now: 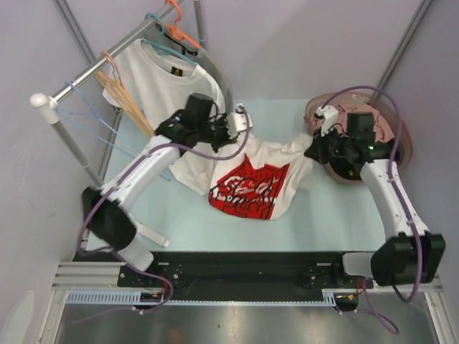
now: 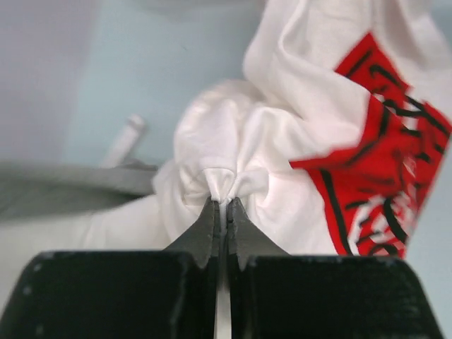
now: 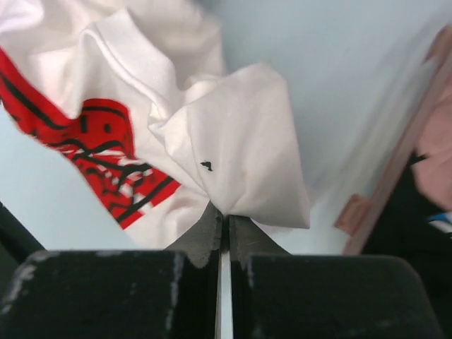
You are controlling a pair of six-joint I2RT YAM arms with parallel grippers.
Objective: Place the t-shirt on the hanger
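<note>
The white T-shirt with a red print (image 1: pixel 249 186) is lifted between my two grippers over the table. My left gripper (image 1: pixel 228 140) is shut on its bunched white fabric at the left, as the left wrist view (image 2: pixel 224 212) also shows. My right gripper (image 1: pixel 314 150) is shut on a fold of the shirt at the right, seen close in the right wrist view (image 3: pixel 222 217).
A rail (image 1: pixel 115 50) at the left holds a white shirt (image 1: pixel 168 79) and several hangers, orange and blue. A round basket (image 1: pixel 313 107) of pink and black cloth stands behind my right gripper. Bare table (image 1: pixel 344 222) shows at the front right.
</note>
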